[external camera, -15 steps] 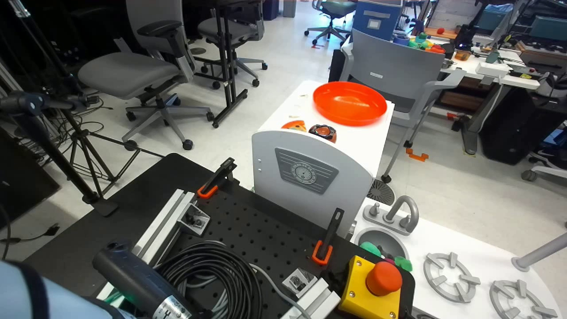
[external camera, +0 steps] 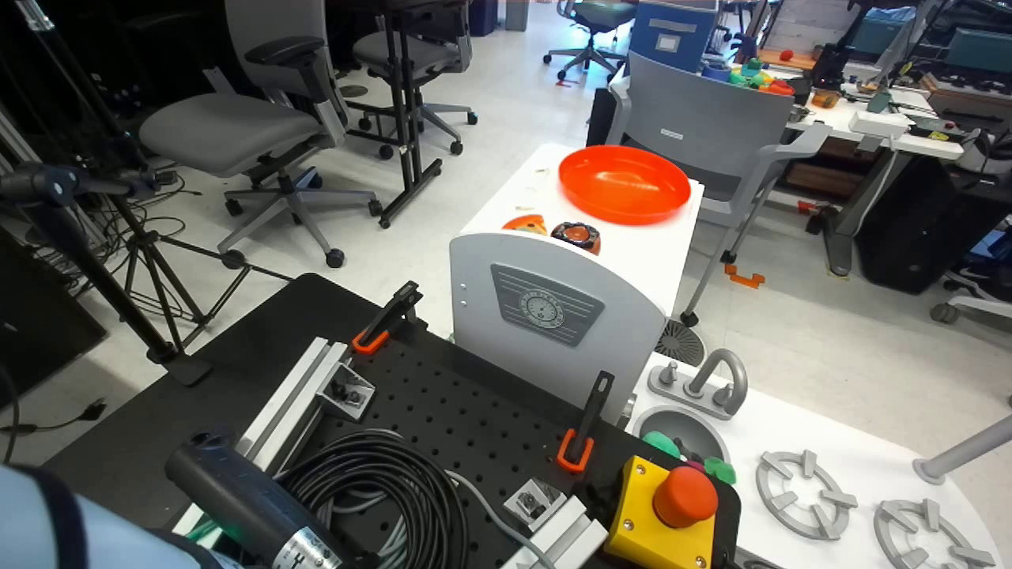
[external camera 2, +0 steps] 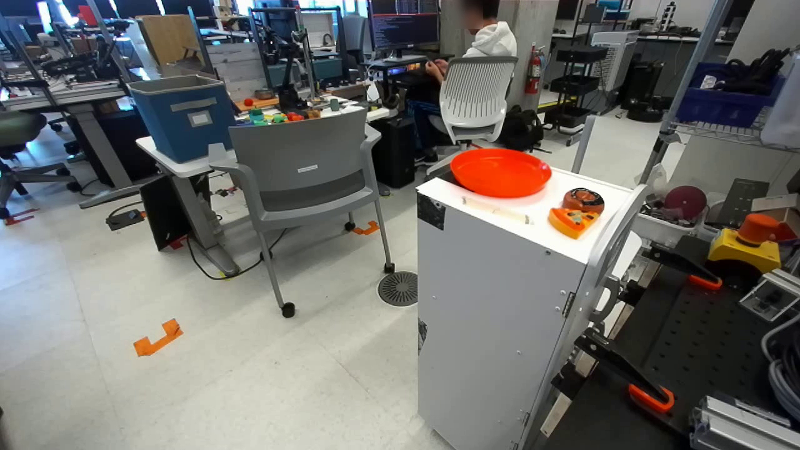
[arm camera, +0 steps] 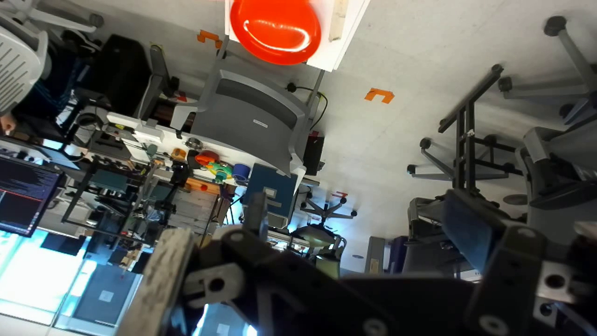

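Note:
In the wrist view my gripper is open, its two fingers wide apart and only distant background visible between them. A red plate (external camera: pixel 624 185) lies on the white top (external camera 2: pixel 480 196) of a tall toy cabinet, well away from the fingers. Beside the plate are an orange wedge (external camera 2: pixel 573 222) and a round orange-and-dark piece (external camera 2: pixel 583 200), apart from the gripper. The wrist view catches the plate (arm camera: pixel 277 31) at its upper edge. Neither exterior view shows the gripper; part of the arm (external camera: pixel 266 503) appears at the lower left in exterior view 1.
A grey sink (external camera: pixel 681 431) holds green pieces, with grey burner rings (external camera: pixel 806 495) beside it. The black perforated table carries coiled cables (external camera: pixel 379 493), clamps and a yellow box (external camera: pixel 661 515) with a red button. A grey chair (external camera 2: pixel 300 165) stands behind the cabinet.

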